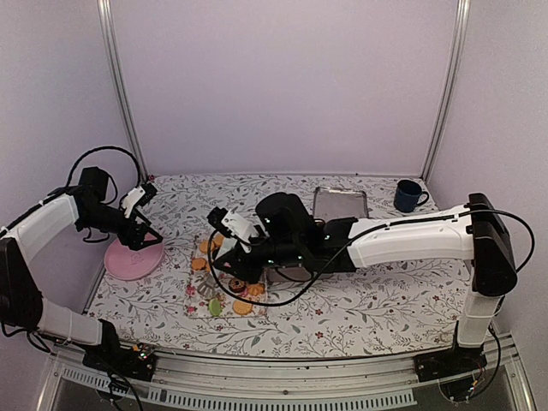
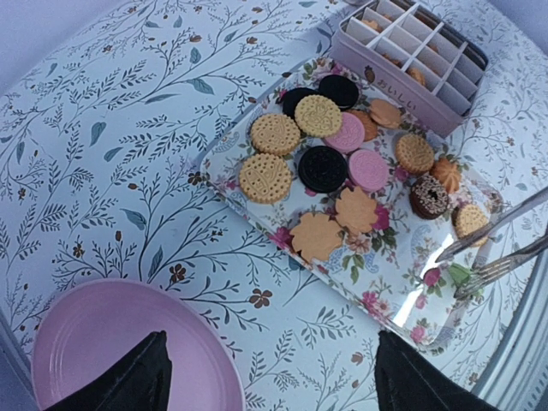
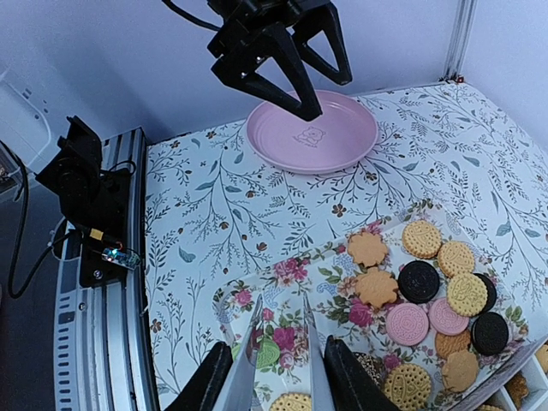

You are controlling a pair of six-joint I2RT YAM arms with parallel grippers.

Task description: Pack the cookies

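Observation:
A floral tray (image 2: 368, 282) bears many cookies, with black (image 2: 323, 169), pink (image 2: 368, 170) and round beige ones (image 2: 265, 178) among them. A green cookie (image 3: 267, 353) lies near the tray's front end, partly behind one metal finger. My right gripper, with slim metal fingers (image 3: 313, 351), is over that end, its tips apart and nothing visible between them. In the left wrist view, one finger's tip meets or overlaps the green cookie (image 2: 461, 274); contact is unclear. My left gripper (image 1: 147, 241) is open and empty by the pink plate (image 1: 122, 267).
A divided box (image 2: 402, 98) with some cookies in its cells stands beside the tray; my right arm mostly covers it from above. A metal tray (image 1: 340, 202) and dark blue mug (image 1: 409, 196) are at the back right. The front right of the table is clear.

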